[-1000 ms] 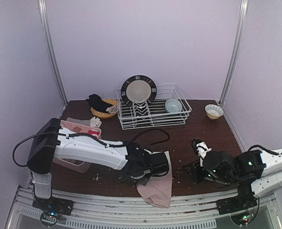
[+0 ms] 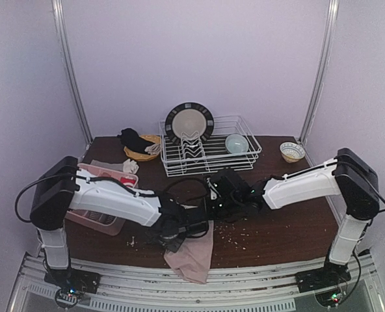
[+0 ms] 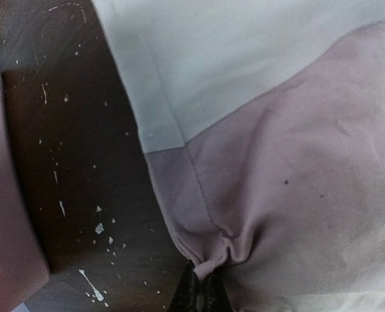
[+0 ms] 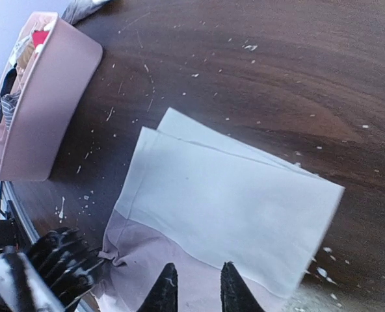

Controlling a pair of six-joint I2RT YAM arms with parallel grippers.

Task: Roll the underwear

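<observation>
Pale pink underwear (image 2: 192, 258) with a whitish upper band lies on the dark table at front centre, partly covered by both arms in the top view. In the left wrist view its edge is bunched where my left gripper is shut on a pinch of the pink cloth (image 3: 322, 169). My right gripper hangs over the cloth, fingers (image 4: 169, 286) apart and nothing between them. The right wrist view shows the white band (image 4: 225, 182) lying flat and doubled, with one layer peeking out behind the other.
To the left stands a pink bin (image 2: 105, 224) holding clothes. A white dish rack (image 2: 179, 170) with a plate and bowl is at the back. A small bowl (image 2: 292, 152) sits back right; the right side of the table is clear.
The right arm has swung left from the right side to beside the left gripper, over the cloth. The left gripper and the underwear have shifted a little left.
</observation>
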